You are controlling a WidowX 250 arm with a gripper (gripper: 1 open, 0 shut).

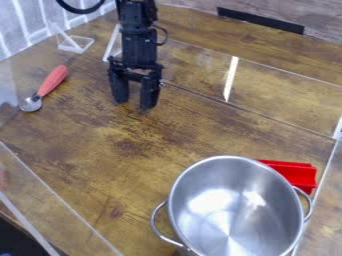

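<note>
My black gripper (135, 92) hangs upright over the upper middle-left of the wooden table, its fingers open with nothing between them. Left of it lies an ice-cream scoop (51, 84) with a red handle and metal head. A large steel pot (235, 210) stands at the lower right, well away from the gripper, with a red object (297, 174) lying behind its right side.
The wooden table (107, 160) is clear in the middle and at the upper right. Clear plastic brackets (74, 40) stand by a white railing at the back left. Pale strips mark the table's right part.
</note>
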